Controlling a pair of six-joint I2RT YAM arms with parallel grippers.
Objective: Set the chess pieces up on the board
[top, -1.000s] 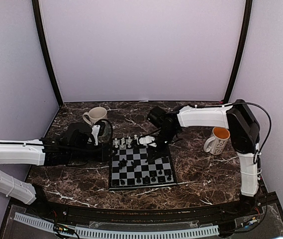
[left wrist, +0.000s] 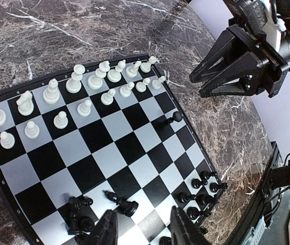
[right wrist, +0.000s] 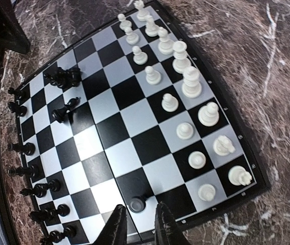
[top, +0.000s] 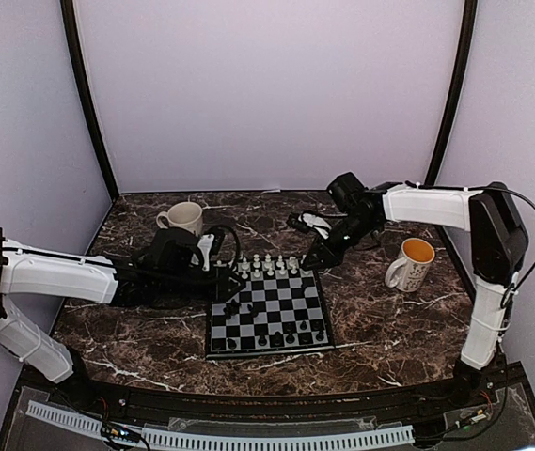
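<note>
In the left wrist view the chessboard (left wrist: pixel 115 155) holds two rows of white pieces (left wrist: pixel 52 92), the outer row taller. A lone black piece (left wrist: pixel 174 117) rests mid-board near its right edge, apart from the other black pieces; whether it stands or lies is hard to tell. My right gripper, open and empty, is raised over that side; below it the same piece shows its round end. One black piece (left wrist: pixel 125 205) lies on its side, beside a cluster of black pieces (left wrist: pixel 78 219). Over the board, my left gripper is open and empty.
Several black pieces (right wrist: pixel 40 188) stand along the near edge of the board. A white mug (top: pixel 185 216) is behind at the left. Another mug (top: pixel 411 265), orange inside, stands on the right. The marble table (top: pixel 380 324) is bare right of the board except for the mug.
My right gripper has drawn up and back. The piece now rests closer to the white rows. My left gripper has moved right, over the board.
</note>
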